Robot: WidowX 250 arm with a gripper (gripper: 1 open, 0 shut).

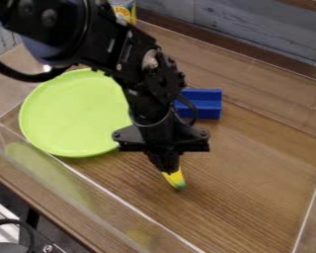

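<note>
The black gripper [165, 158] hangs over a small yellow banana-like object [176, 180] with a green tip, which lies on the wooden table at the centre. The fingertips are at the object's upper end, which they partly hide. Whether they are closed on it cannot be made out.
A green plate [62, 119] lies left of the gripper. A blue tray [204, 103] sits behind it to the right. A can stands at the back, mostly hidden. The table's right side [260, 168] is bare; a clear edge panel runs along the front left.
</note>
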